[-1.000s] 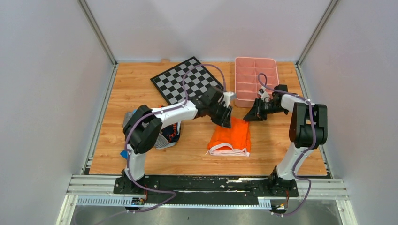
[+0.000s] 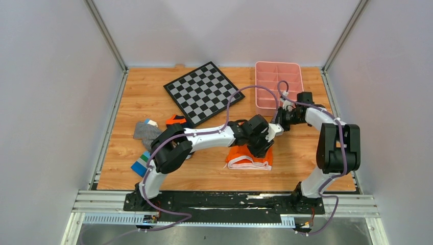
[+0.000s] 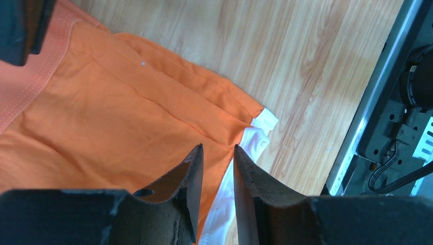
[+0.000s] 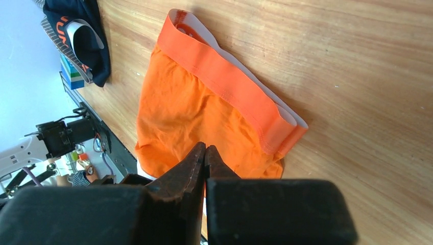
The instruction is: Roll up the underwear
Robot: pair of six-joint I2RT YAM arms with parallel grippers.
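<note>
The orange underwear (image 2: 245, 161) lies folded flat on the wooden table, white band along its near edge; in the right wrist view (image 4: 194, 112) its wide orange waistband shows along one side. My left gripper (image 2: 263, 150) hangs over its right part; in the left wrist view its fingers (image 3: 246, 189) are slightly apart over the white band, open, and no cloth is visibly held. My right gripper is shut, with nothing showing between its fingertips, above the underwear's far side; in the top view it is partly hidden behind the left arm.
A pink divided bin (image 2: 268, 71) stands at the back right, a chessboard (image 2: 204, 92) at the back. Grey cloth (image 2: 145, 132), dark clothing and a blue-green item (image 2: 140, 166) lie at the left. The table is clear right of the underwear.
My left gripper has moved right and toward the front, from the underwear's far left to over its right part. My right arm has shifted slightly to the right.
</note>
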